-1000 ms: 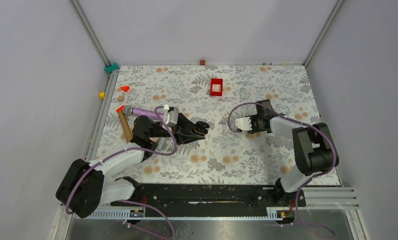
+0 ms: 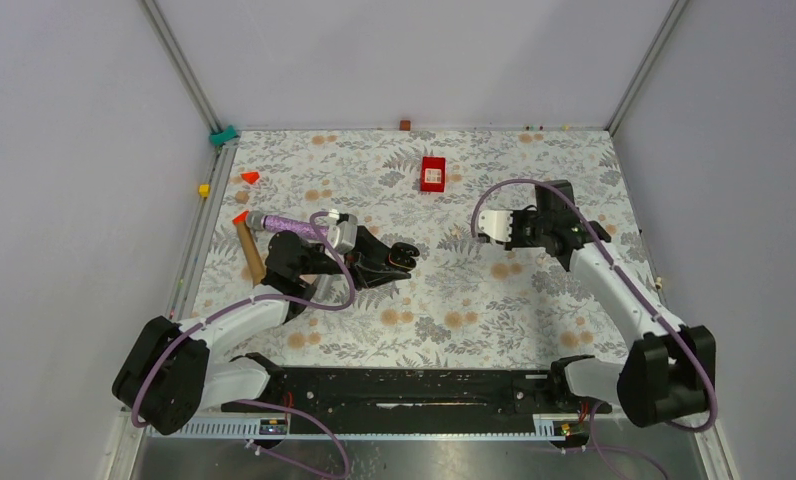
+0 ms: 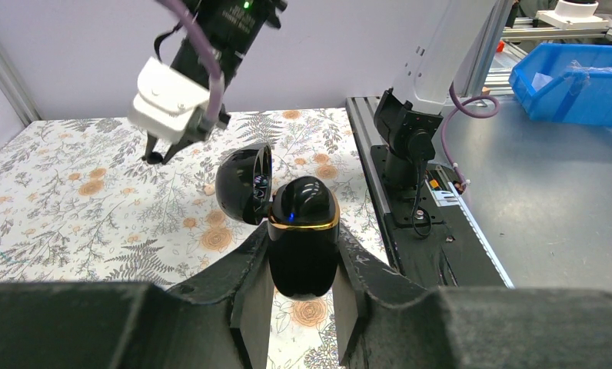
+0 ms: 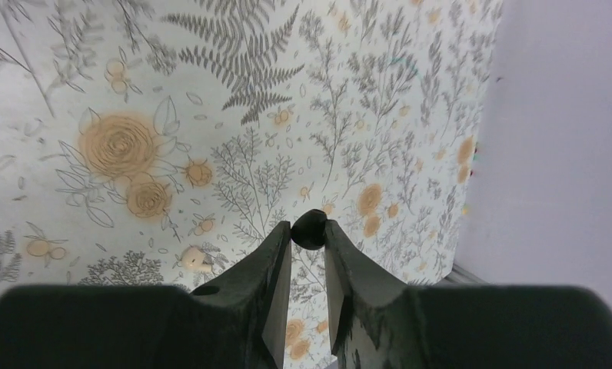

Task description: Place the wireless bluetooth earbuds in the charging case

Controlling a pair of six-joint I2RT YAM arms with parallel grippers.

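Observation:
The black charging case (image 3: 303, 246), with a gold rim and a small blue light, is held upright by my left gripper, its lid (image 3: 240, 184) flipped open. In the top view the case (image 2: 402, 258) is over the middle of the cloth. My right gripper is shut on a small black earbud (image 4: 308, 228) at its fingertips. In the top view the right arm's wrist (image 2: 534, 225) is to the right of the case, held above the cloth; in the left wrist view it is raised behind the case.
A red box (image 2: 433, 182) lies at the back middle. A purple cylinder (image 2: 289, 225), a wooden-handled tool (image 2: 250, 250) and small red pieces (image 2: 249, 177) lie on the left. The back right of the cloth (image 2: 514, 155) is clear.
My right arm has stretched out and its gripper has moved toward the back of the table, slightly rightward, with the wrist pose changed. The left arm and case are unchanged.

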